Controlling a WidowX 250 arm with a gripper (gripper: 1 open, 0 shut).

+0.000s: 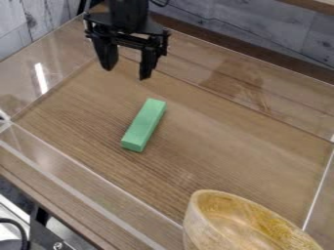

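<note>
A black gripper (127,61) hangs over the upper left of the wooden surface, its fingers apart with nothing visible between them. Below it and a little to the right, a green rectangular block (144,124) lies flat, angled slightly, apart from the gripper.
A large pale yellow, curved object (248,229) sits at the bottom right, cut off by the frame. The wooden surface (241,117) is otherwise clear in the middle and right. Walls edge the surface at the back, and black cables lie at the lower left.
</note>
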